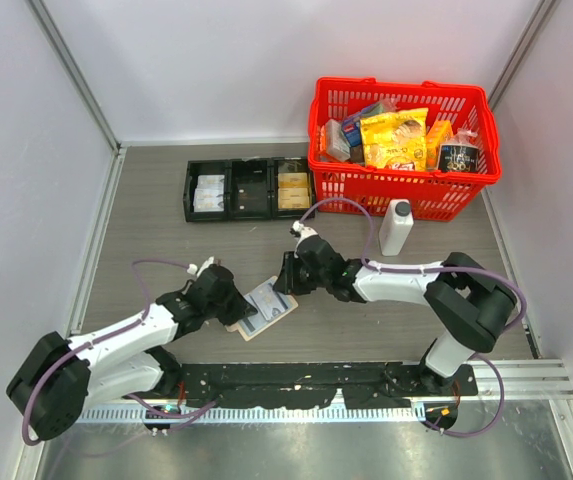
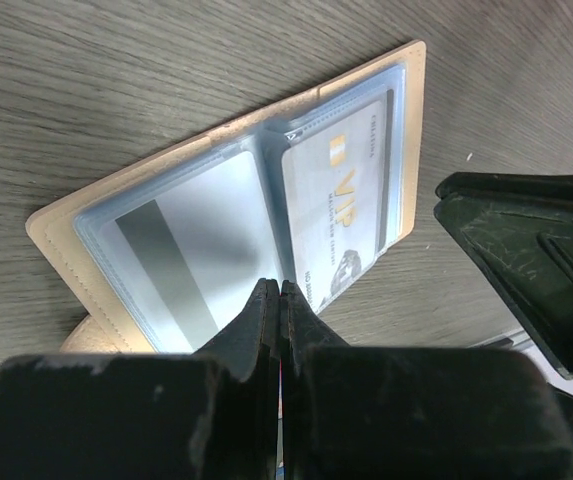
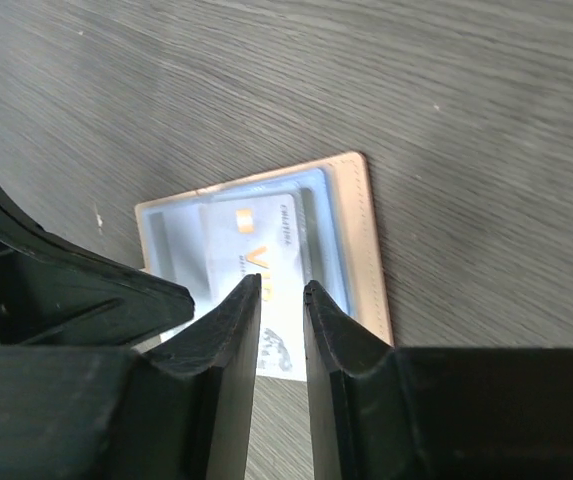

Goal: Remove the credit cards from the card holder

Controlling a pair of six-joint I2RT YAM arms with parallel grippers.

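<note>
The tan card holder [image 1: 266,306] lies spread on the table, with clear sleeves on both halves. In its right half sits a white VIP card [image 2: 336,195]; the left half shows a white card with a dark stripe [image 2: 194,265]. My left gripper is shut over the lower middle of the holder, and nothing shows between its fingers. Close to the holder's right end, my right gripper has its fingers parted. The VIP card [image 3: 251,250] appears beyond and between them in the right wrist view; whether they touch it I cannot tell.
A black tray [image 1: 249,215] with three compartments, two holding stacks of cards or boxes, stands at the back. Behind right are a red basket [image 1: 406,188] of packaged goods and a white bottle [image 1: 396,228]. Bare table lies between holder and tray.
</note>
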